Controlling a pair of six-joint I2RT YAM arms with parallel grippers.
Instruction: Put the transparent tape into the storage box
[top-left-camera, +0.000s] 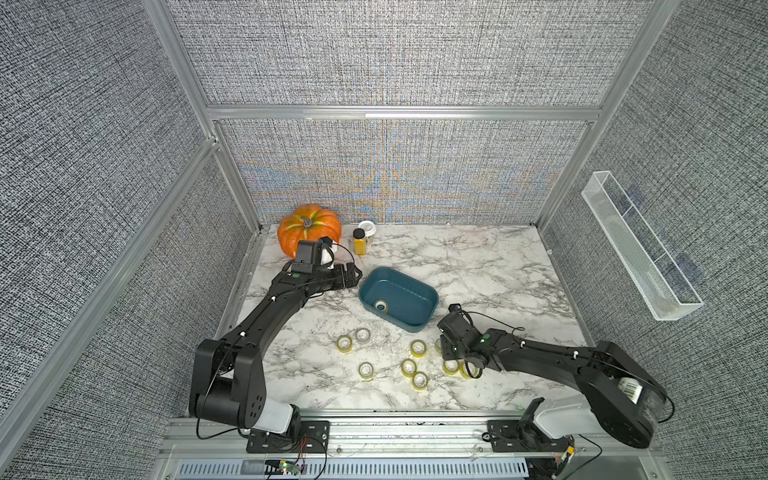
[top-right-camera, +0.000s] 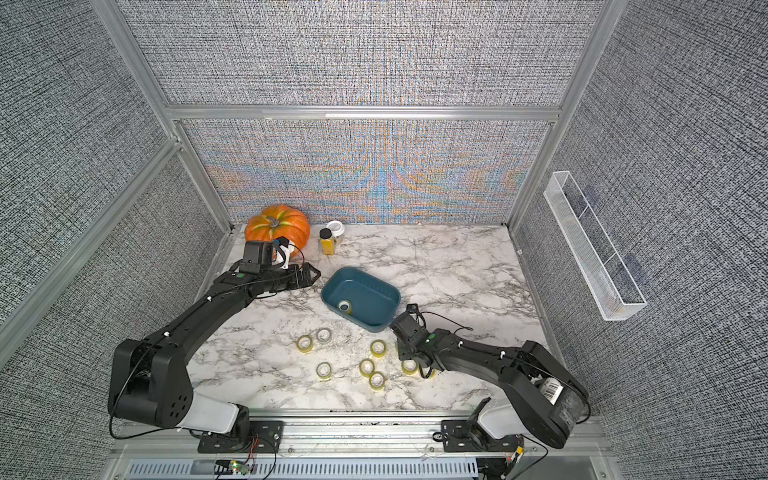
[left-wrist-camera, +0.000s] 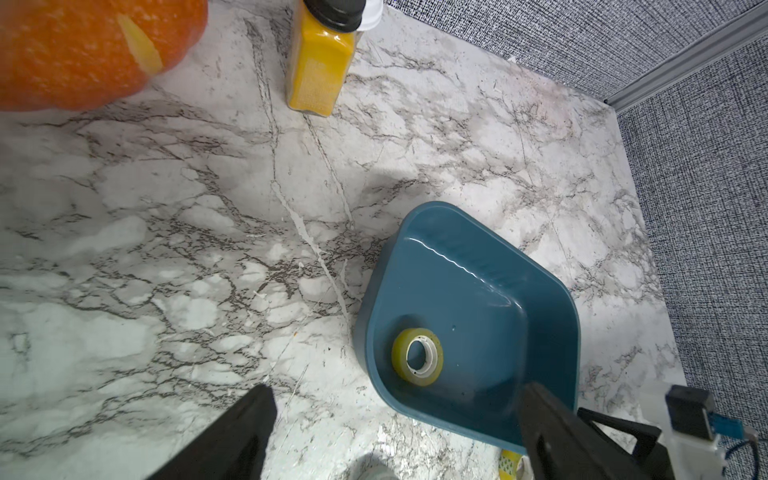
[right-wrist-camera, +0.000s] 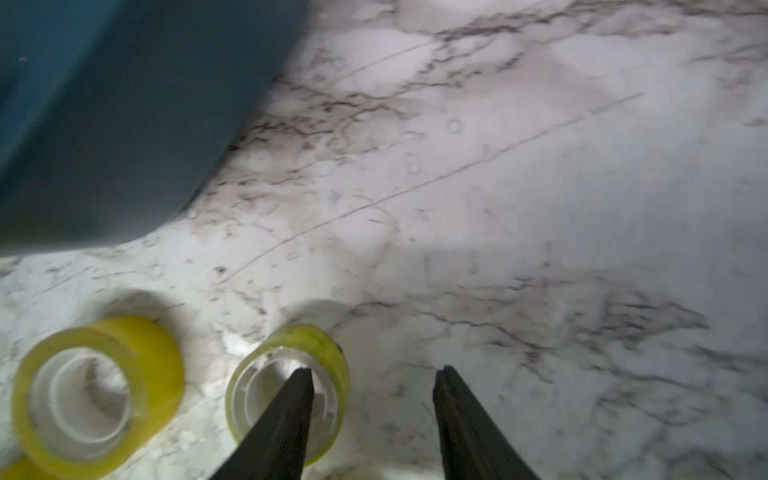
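Observation:
The teal storage box (top-left-camera: 408, 292) sits mid-table with one tape roll (left-wrist-camera: 432, 368) inside. Several yellow and clear tape rolls (top-right-camera: 377, 347) lie in front of it. My left gripper hangs open, left of and above the box, nothing between its fingers. My right gripper is open and low beside the box's front-right side, its left finger over a clear roll (right-wrist-camera: 248, 384); a yellow roll (right-wrist-camera: 144, 360) lies left of that.
An orange pumpkin (top-left-camera: 308, 220), a yellow bottle (top-left-camera: 359, 245) and a white container (top-right-camera: 336, 225) stand at the back left. A white wire basket (top-left-camera: 672, 308) is on the right wall. Table space is clear behind and right of the box.

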